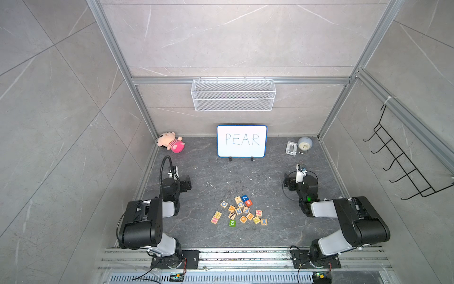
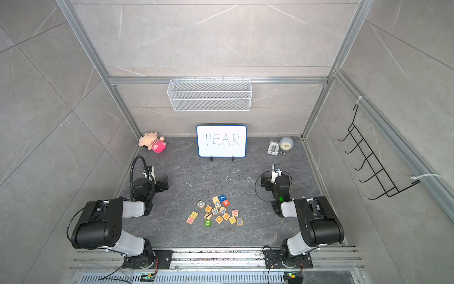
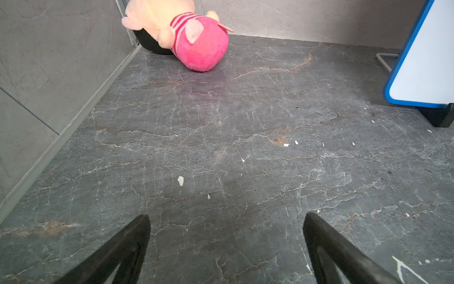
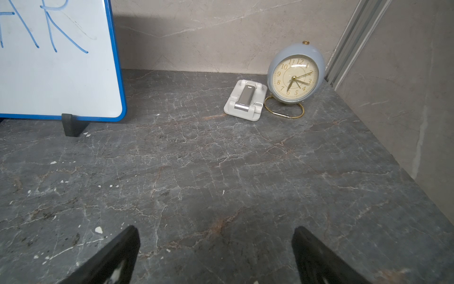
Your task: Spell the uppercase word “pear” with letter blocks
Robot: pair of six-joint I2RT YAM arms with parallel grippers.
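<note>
Several letter and number blocks lie scattered on the grey table in front of the whiteboard (image 1: 242, 149), which reads PEAR in blue. Among them are a green block with a 2 (image 1: 232, 223), a blue block (image 1: 245, 197), a red block (image 1: 248, 203) and wooden ones such as the touching pair at the left. Most letters are too small to read surely. My left gripper is open and empty, left of the blocks. Over on their right side, my right gripper also stands open with nothing between its fingers.
A plush toy (image 1: 171, 141) lies in the back left corner. At the back right are an alarm clock (image 4: 295, 75) and a white stand (image 4: 246, 100). Bare table stretches between the blocks and the whiteboard. A wire basket (image 1: 233, 95) hangs on the back wall.
</note>
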